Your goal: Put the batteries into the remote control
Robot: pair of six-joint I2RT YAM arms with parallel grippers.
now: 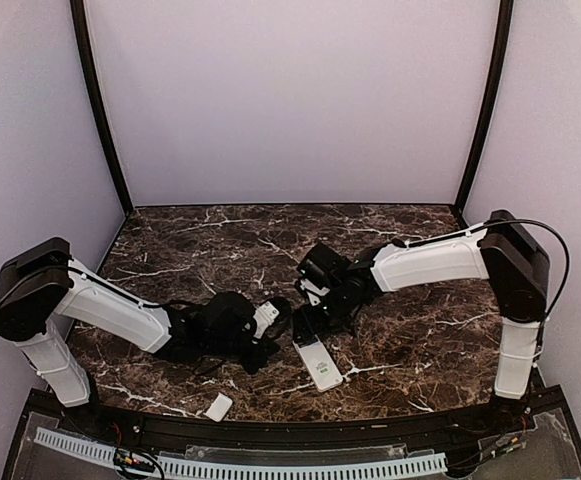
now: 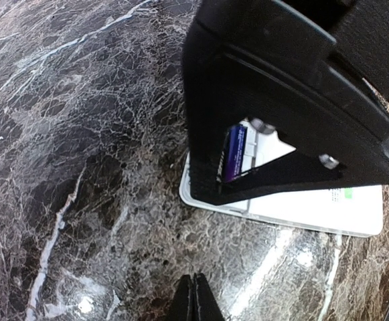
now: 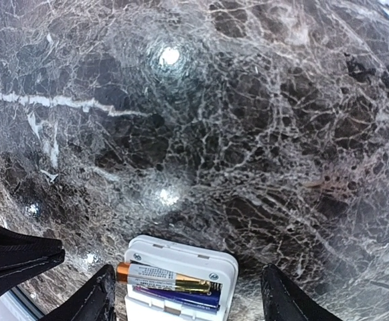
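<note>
The white remote control (image 1: 319, 366) lies on the table with its battery compartment towards the right gripper. In the right wrist view, a blue battery (image 3: 181, 299) sits in that compartment. An orange-and-black battery (image 3: 161, 277) lies beside it, with its orange end sticking out past the remote's left edge and a spring near its other end. My right gripper is part open over the compartment, one finger on each side of the remote, nothing clasped. Shut and empty, my left gripper is just left of the remote. The right fingers hide much of the compartment in the left wrist view.
A small white piece (image 1: 219, 407), perhaps the battery cover, lies near the table's front edge. Both grippers are close together by the remote. Behind them the marble table (image 1: 290, 225) is clear.
</note>
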